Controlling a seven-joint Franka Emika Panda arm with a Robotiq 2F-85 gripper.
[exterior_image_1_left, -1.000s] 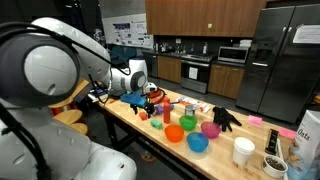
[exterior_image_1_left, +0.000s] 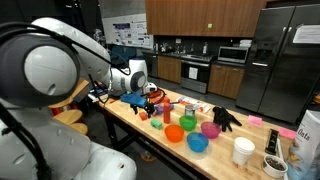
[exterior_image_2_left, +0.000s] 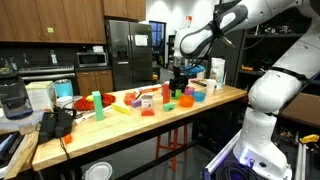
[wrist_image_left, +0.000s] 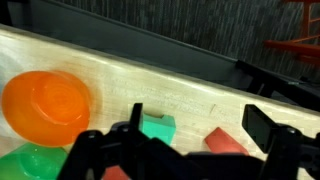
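Observation:
In the wrist view my gripper stands open, its two dark fingers wide apart above the table edge. Nothing is held in the gap. Below it lie a green block (wrist_image_left: 158, 126) and a red block (wrist_image_left: 225, 143), both partly covered by the gripper body. An orange bowl (wrist_image_left: 45, 108) and part of a green bowl (wrist_image_left: 32, 163) are to the left. From the first exterior view, the gripper (exterior_image_1_left: 133, 100) appears over the near side of the table, above the small blocks.
A blue bowl (exterior_image_1_left: 197, 142), pink bowl (exterior_image_1_left: 210, 129) and white container (exterior_image_1_left: 242, 150) stand along the table. A tall red block rises near the other blocks. The kitchen is behind the gripper. Bare tabletop (exterior_image_2_left: 95, 137) shows at the near left in the second exterior view.

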